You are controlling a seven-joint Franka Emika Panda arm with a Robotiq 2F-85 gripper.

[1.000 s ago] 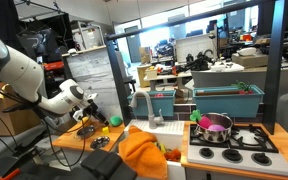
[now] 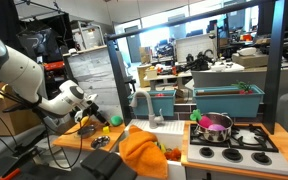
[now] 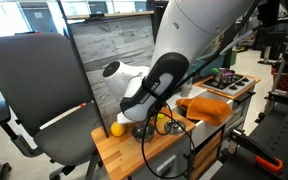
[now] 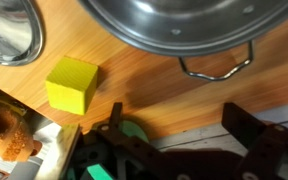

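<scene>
In the wrist view my gripper stands open over the wooden counter, nothing between its dark fingers. Close to its left finger lies a yellow block (image 4: 72, 84). A metal pot (image 4: 189, 22) with a wire handle (image 4: 219, 72) fills the top of that view. The rim of a green object (image 4: 130, 132) shows partly behind the left finger. At the upper left is a shiny metal bowl or lid (image 4: 12, 28). From exterior view 1, the white arm (image 2: 69, 98) reaches low over the counter's left end, near the yellow block (image 2: 106, 129).
An orange cloth (image 2: 144, 153) lies on the counter right of the arm. Farther right come the sink tap (image 2: 149, 108), a pot (image 2: 214, 124) with colourful things inside, and a stove (image 2: 234, 142). A grey office chair (image 3: 54, 90) stands beside the counter.
The arm's wrist has stayed at about the same height over the counter's left end. The block and cloth look unmoved.
</scene>
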